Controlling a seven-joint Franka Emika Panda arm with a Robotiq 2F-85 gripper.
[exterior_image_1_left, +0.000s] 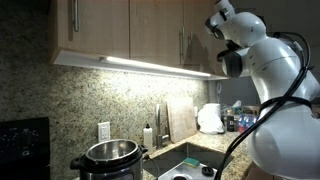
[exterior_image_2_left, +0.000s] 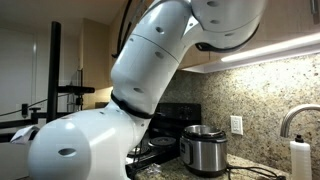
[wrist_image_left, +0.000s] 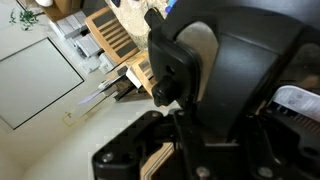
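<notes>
My gripper (exterior_image_1_left: 217, 20) is high at the upper right in exterior view 1, against or close to the front of the wooden upper cabinets (exterior_image_1_left: 155, 32); whether it touches them cannot be made out. Its dark fingers fill much of the wrist view, shut, with no object showing between them. Left of the gripper, a slim vertical handle (exterior_image_1_left: 182, 42) runs down a cabinet door. Exterior view 2 shows the white arm rising across the picture, and the fingertips cannot be made out there.
Beneath the cabinets stand a silver pressure cooker (exterior_image_2_left: 204, 153), a soap bottle (exterior_image_1_left: 148, 136) and a sink (exterior_image_1_left: 190, 155). Cutting boards (exterior_image_1_left: 181, 118) lean on the backsplash. Bottles and a white container (exterior_image_1_left: 210, 119) occupy the right counter. The cabinet fronts limit room behind the gripper.
</notes>
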